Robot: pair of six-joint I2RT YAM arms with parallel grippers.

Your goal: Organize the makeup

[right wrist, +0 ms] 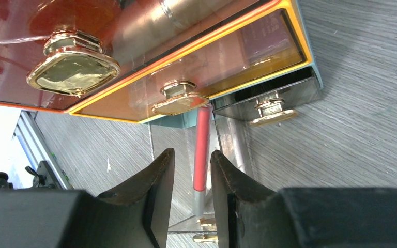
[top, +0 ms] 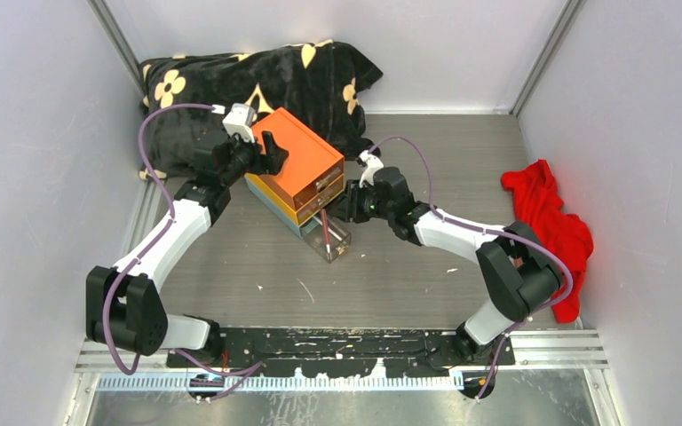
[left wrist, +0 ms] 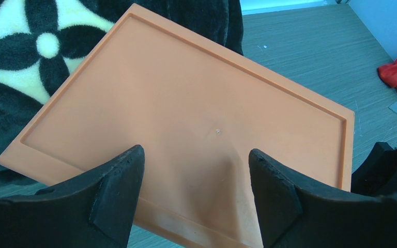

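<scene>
A stacked organizer with an orange top point(top: 297, 155), yellow middle and blue base stands at an angle. One clear drawer point(top: 329, 241) extends from its blue bottom tier. A red tube with a grey end point(right wrist: 201, 155) lies in that drawer, its upper end close to the yellow tier's knob point(right wrist: 181, 98). My right gripper is above the drawer, its fingers apart; the tube shows beyond the gap. My left gripper point(top: 273, 153) is open over the organizer's top point(left wrist: 186, 98), with nothing between its fingers.
Another bottom drawer with a gold knob point(right wrist: 271, 109) sits beside the extended one. A dark flowered blanket point(top: 222, 84) lies behind the organizer. Red cloth point(top: 551, 231) lies at the right wall. The front floor point(top: 382, 297) is mostly clear, with small scraps.
</scene>
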